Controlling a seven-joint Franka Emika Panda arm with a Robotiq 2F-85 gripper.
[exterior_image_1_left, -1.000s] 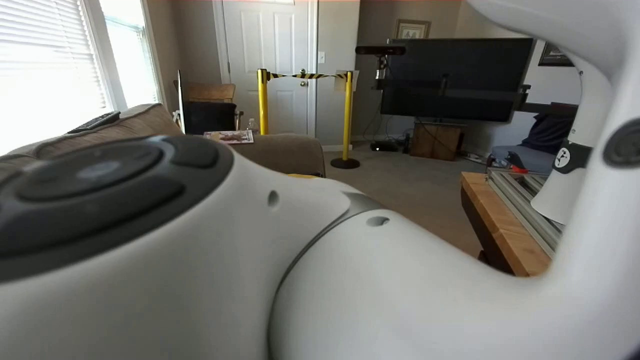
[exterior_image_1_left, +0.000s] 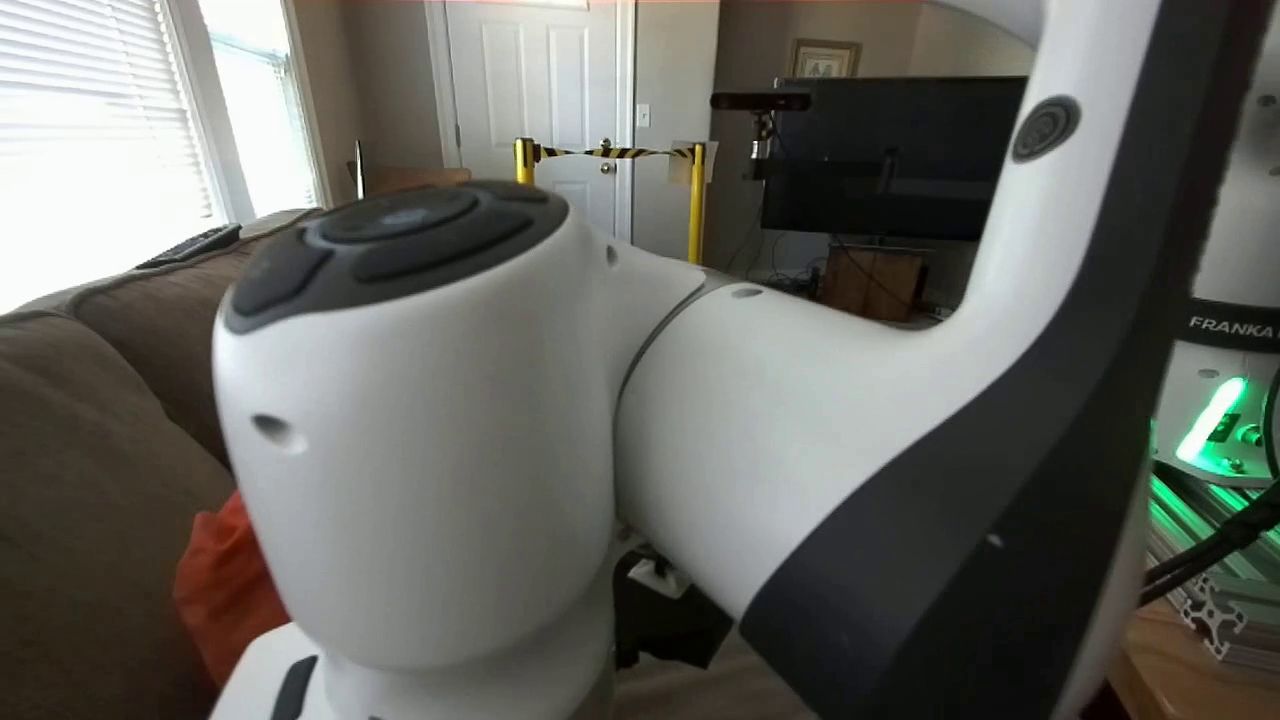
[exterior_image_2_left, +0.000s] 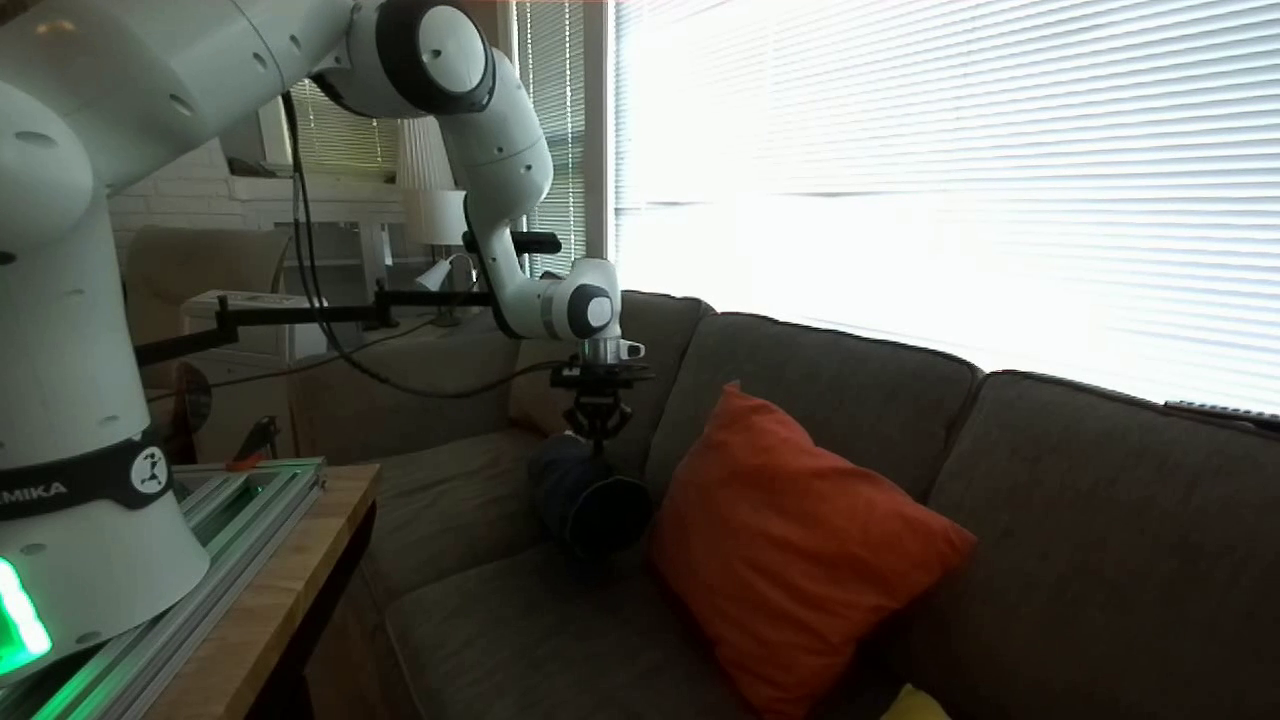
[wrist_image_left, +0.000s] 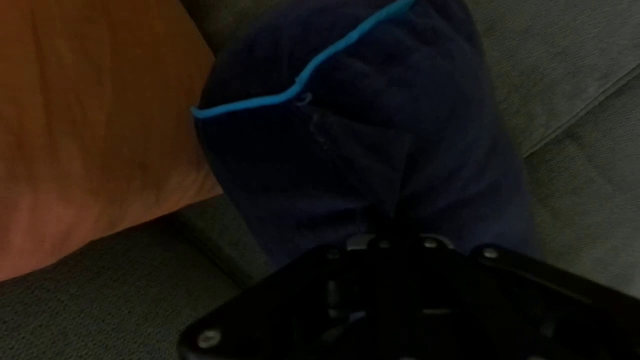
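Note:
A dark blue cushion-like thing (wrist_image_left: 456, 138) with bright blue piping fills the middle of the wrist view. In exterior view 2 it is a dark, rounded bundle (exterior_image_2_left: 606, 516) at the couch's seat. My gripper (exterior_image_2_left: 596, 444) points down at its top, and its fingers are shut. Creases in the blue fabric run together at the fingertips, which are dark and partly hidden; whether cloth is pinched between them I cannot tell. To the blue thing's side lies an orange pillow (exterior_image_2_left: 792, 546), its edge touching or nearly touching it. Exterior view 1 hides the gripper behind the arm.
The brown couch's backrest (exterior_image_2_left: 828, 360) stands behind both soft things. Bare seat (exterior_image_2_left: 516, 636) lies in front of the blue one. A wooden table (exterior_image_2_left: 282, 588) carries the robot's base at the left. A yellow thing (exterior_image_2_left: 914, 706) shows at the bottom edge.
In exterior view 1 the arm's white wrist housing has shifted right and away from the camera. The orange pillow now shows beside it, and the base with its green light shows at the right.

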